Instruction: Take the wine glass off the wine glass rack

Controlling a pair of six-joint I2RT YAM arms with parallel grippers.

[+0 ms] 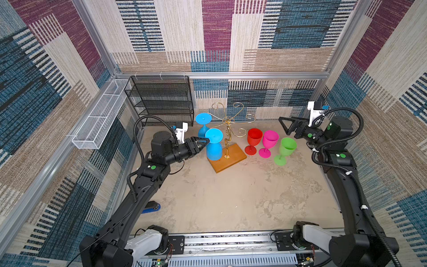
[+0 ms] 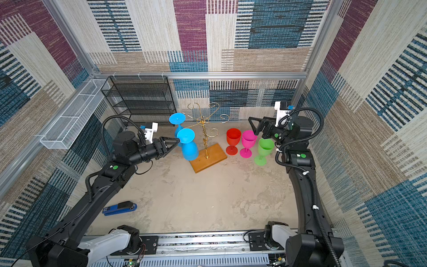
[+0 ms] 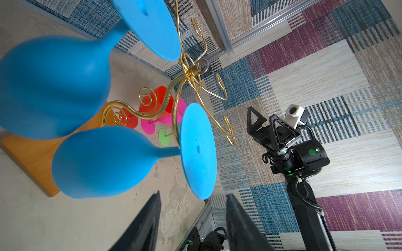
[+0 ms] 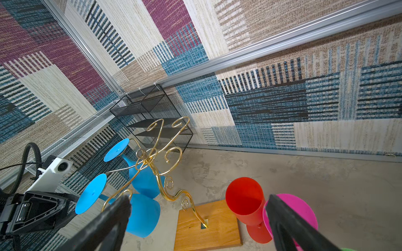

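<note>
Two blue wine glasses hang upside down on the gold rack with wooden base (image 1: 232, 160): a front one (image 1: 214, 146) and a back one (image 1: 203, 119). My left gripper (image 1: 204, 143) is at the front glass's left, beside its foot; in the left wrist view that foot (image 3: 197, 152) lies just beyond the parted fingertips, with nothing visibly held. My right gripper (image 1: 285, 125) hangs open above the right-hand glasses, empty.
Red (image 1: 254, 135), pink (image 1: 270, 138) and green (image 1: 287, 144) glasses stand right of the rack. A black wire shelf (image 1: 158, 98) is at the back left, a blue stapler (image 2: 119, 209) at the front left. The front table is clear but for the blue stapler at its left.
</note>
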